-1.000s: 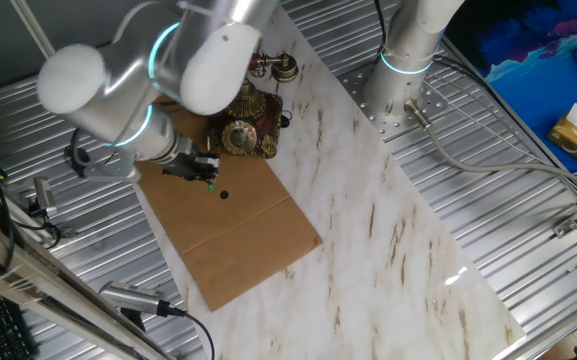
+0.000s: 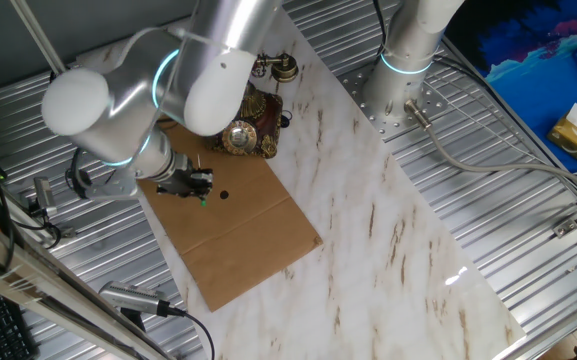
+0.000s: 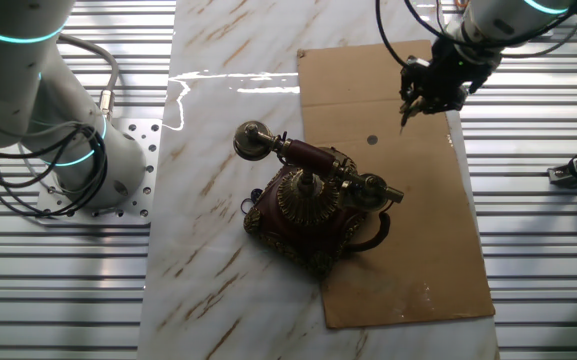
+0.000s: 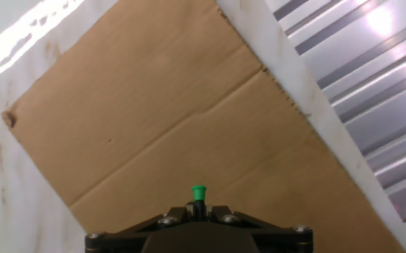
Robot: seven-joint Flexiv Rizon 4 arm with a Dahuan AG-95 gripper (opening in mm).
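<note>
In the wrist view my gripper is shut on a thin, dark stick with a green end (image 4: 199,192), which points out past the fingertips. Seen from exterior view 1, the gripper (image 2: 204,184) hangs over the brown cardboard sheet (image 2: 253,235), the green end low beneath the fingers and a thin pale shaft rising above them. A small round black spot (image 2: 224,195) is on the cardboard, just right of the green end. Whether the stick touches the cardboard cannot be told. Exterior view 2 shows the gripper (image 3: 408,103) beyond the black spot (image 3: 372,140).
An antique-style telephone (image 3: 308,200) with its handset on top stands partly on the cardboard, close to the gripper. The marble-patterned tabletop (image 2: 378,260) is otherwise clear. A cabled cylindrical device (image 2: 133,298) sits beside the table's left edge, over slatted metal.
In exterior view 1 the gripper has moved slightly down and left, carrying the green-ended stick. The telephone, the cardboard and the black spot have stayed in place.
</note>
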